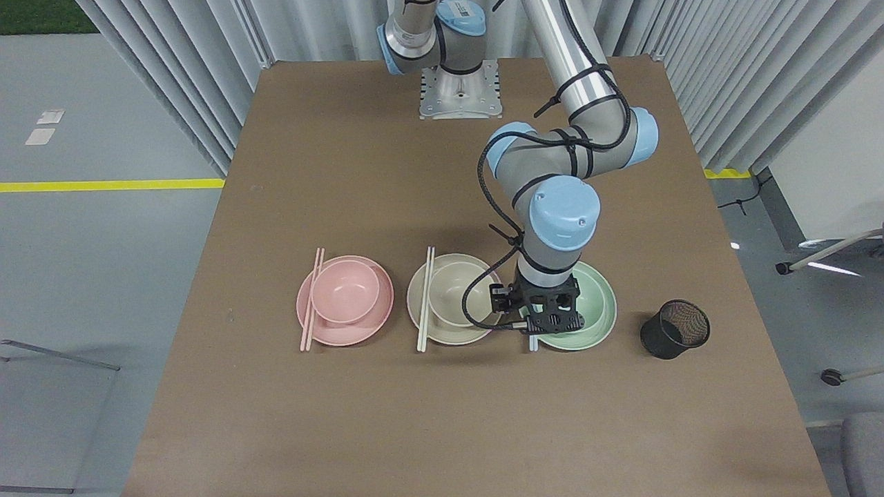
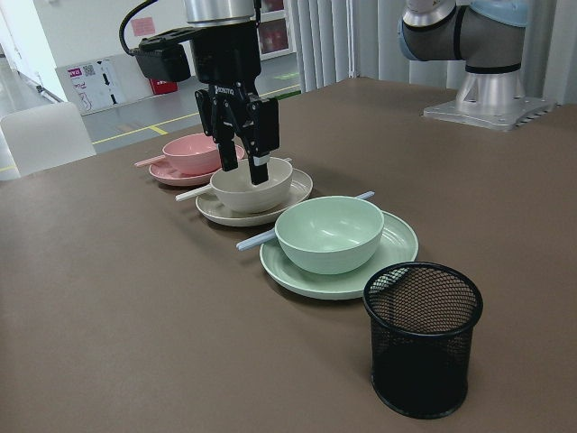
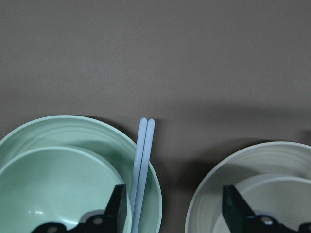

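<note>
Three place settings stand in a row: a pink bowl point(image 1: 344, 290) on a pink plate with pink chopsticks point(image 1: 306, 319), a cream bowl point(image 2: 239, 194) with white chopsticks point(image 1: 423, 323), and a green bowl point(image 2: 329, 234) with pale blue chopsticks point(image 3: 145, 170) lying on the plate's rim beside it. The gripper is open, low over the blue chopsticks, its fingers either side of them, above the edges of the green and cream bowls. In the front view it hides much of these chopsticks.
A black mesh cup point(image 1: 673, 330) stands to the right of the green setting. The robot base point(image 1: 460, 99) sits at the back of the brown table point(image 1: 439, 422), whose front part is clear.
</note>
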